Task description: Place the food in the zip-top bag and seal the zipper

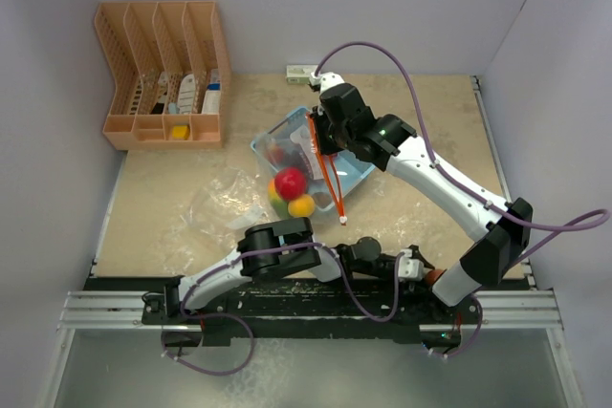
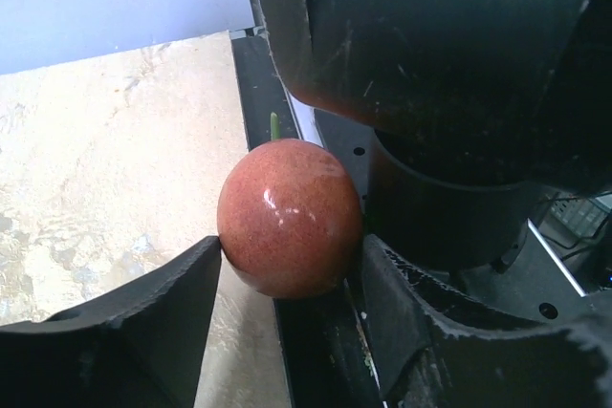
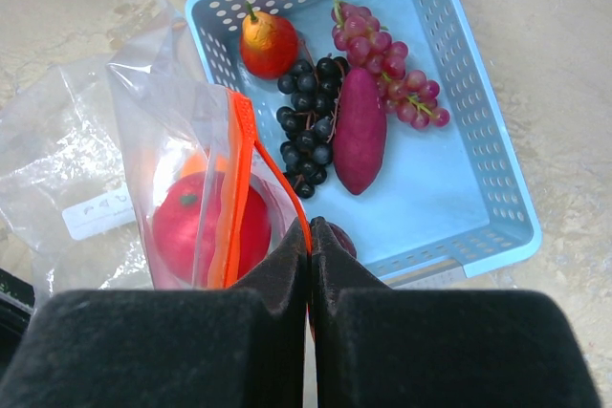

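The clear zip top bag [image 3: 158, 140] stands with its orange zip rim [image 3: 239, 169] spread apart. An apple [image 1: 290, 182] and other fruit show through its film. My right gripper is shut on the middle of one side of that rim, over the blue basket. Far off at the table's front edge, by the right arm's base, is a brownish-red round fruit [image 2: 290, 217] with a green stem. My left gripper has one fingertip at each side of it; how firmly they press on it cannot be told. In the top view this fruit [image 1: 433, 276] is partly hidden.
Inside the blue basket [image 3: 502, 179] are a pear [image 3: 269, 46], dark grapes [image 3: 311, 121], red grapes [image 3: 378, 59] and a purple oblong item [image 3: 360, 131]. A tan organizer [image 1: 163, 74] stands back left. The right arm's base [image 2: 449, 198] is close beside the left gripper.
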